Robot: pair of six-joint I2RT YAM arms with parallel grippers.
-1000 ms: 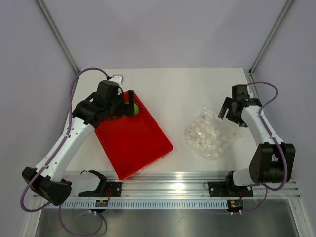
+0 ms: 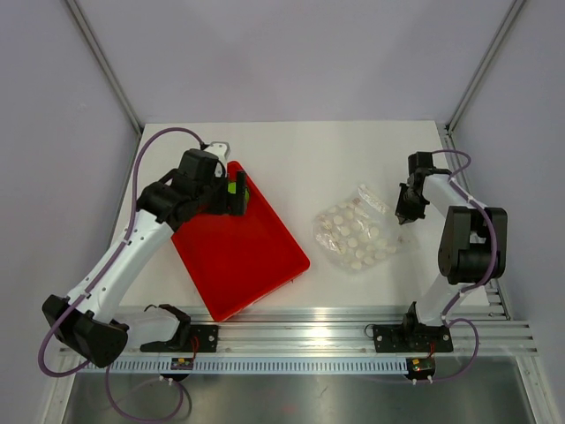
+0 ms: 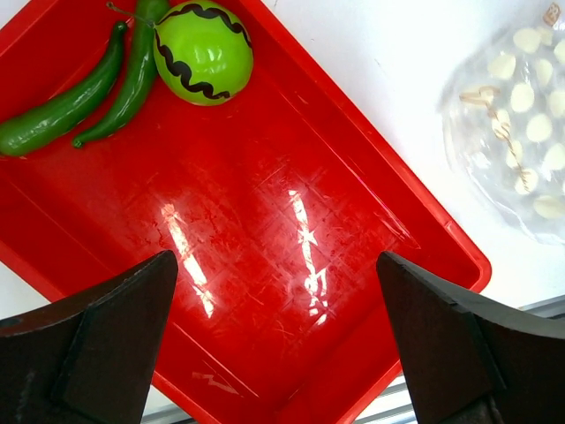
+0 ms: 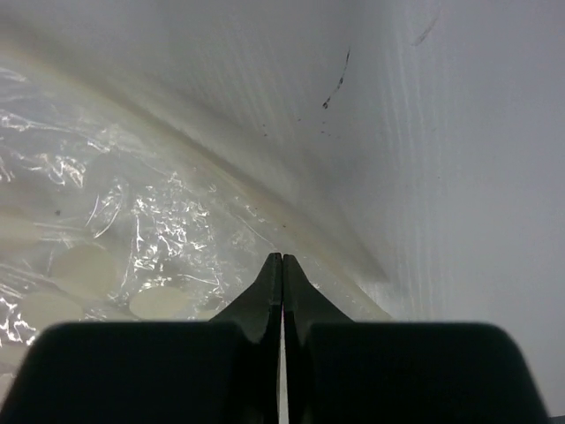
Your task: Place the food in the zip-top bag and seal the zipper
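Note:
A clear plastic bag (image 2: 357,234) with pale round spots lies on the table right of the red tray (image 2: 234,274). My right gripper is shut at the bag's edge strip; I cannot tell whether any film is between its fingertips. My left gripper hangs open over the tray. In the left wrist view the tray holds two green peppers (image 3: 62,110) and a round green fruit (image 3: 203,66) with dark wavy stripes, in its upper left part.
The white tabletop (image 2: 309,159) is clear behind the bag and between bag and tray. Metal rails (image 2: 291,331) run along the front edge.
My right gripper has gone from open to shut at the bag's right part, and the bag has shifted left. The left arm is almost unmoved.

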